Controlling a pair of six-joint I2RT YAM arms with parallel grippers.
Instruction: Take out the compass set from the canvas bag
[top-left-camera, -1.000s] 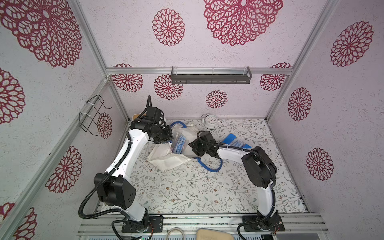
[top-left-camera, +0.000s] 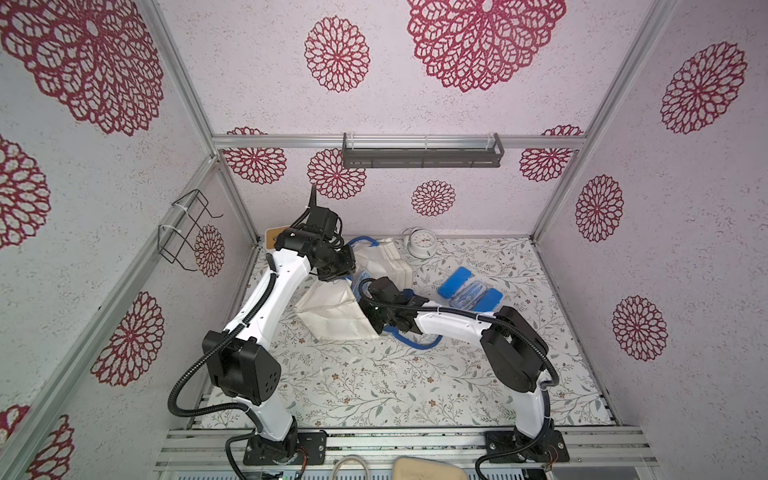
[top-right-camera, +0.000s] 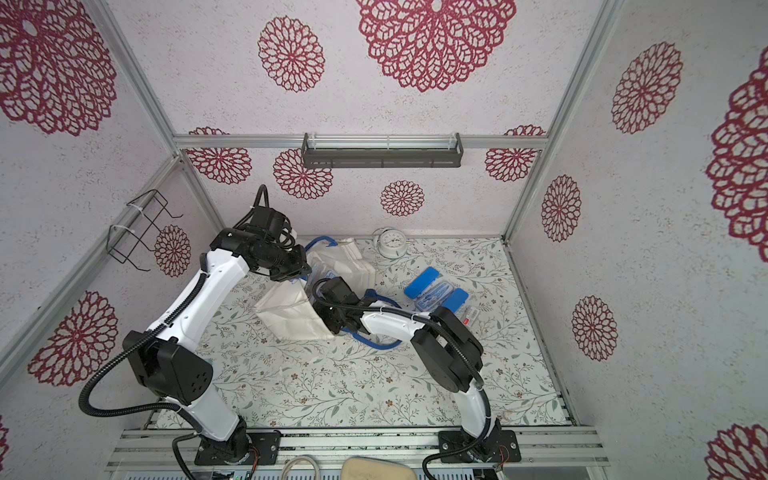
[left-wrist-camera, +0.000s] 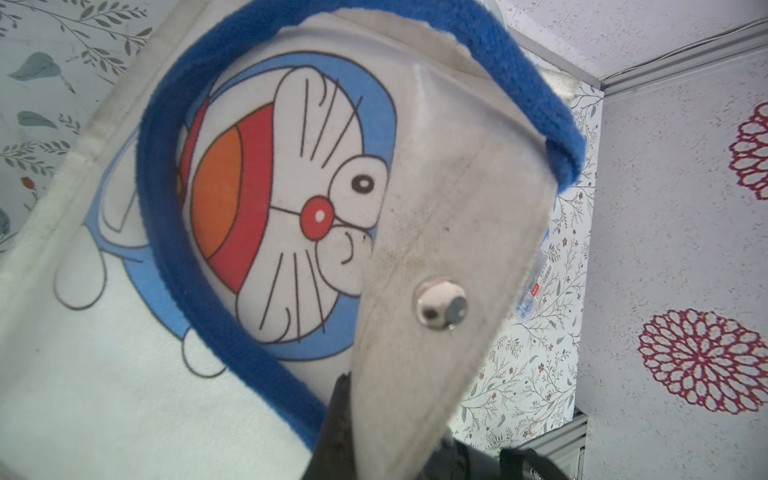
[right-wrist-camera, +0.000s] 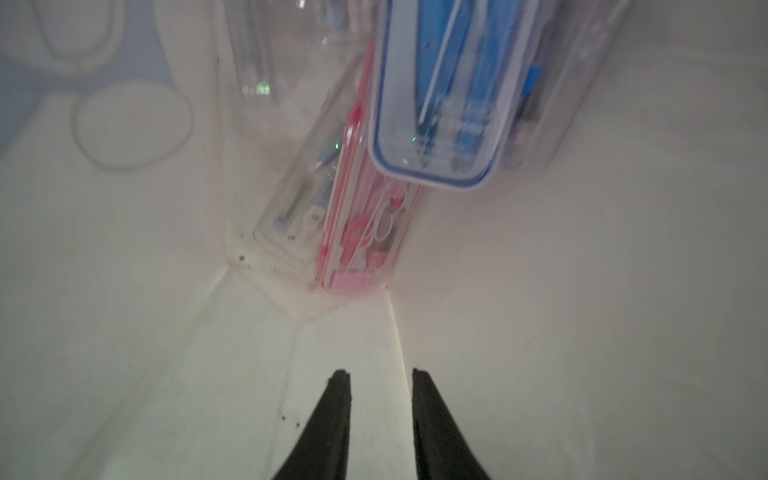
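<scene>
The white canvas bag (top-left-camera: 328, 312) lies on its side. My left gripper (top-left-camera: 346, 264) is shut on its fabric flap (left-wrist-camera: 448, 224), which has a metal snap. My right gripper is inside the bag, its fingertips a little apart with only bag lining visible between them; whether it grips anything is unclear. Above them in the right wrist view lie several clear cases of compass sets, including a blue one (right-wrist-camera: 448, 88) and a pink one (right-wrist-camera: 360, 240).
Blue and clear cases (top-left-camera: 454, 280) lie on the table to the right. A white clock (top-left-camera: 422, 242) stands at the back. The front of the table is clear. A grey shelf (top-left-camera: 420, 160) hangs on the back wall.
My right gripper has moved left and toward the front into the bag's mouth. My left gripper has moved slightly right and toward the back, with the fabric it holds.
</scene>
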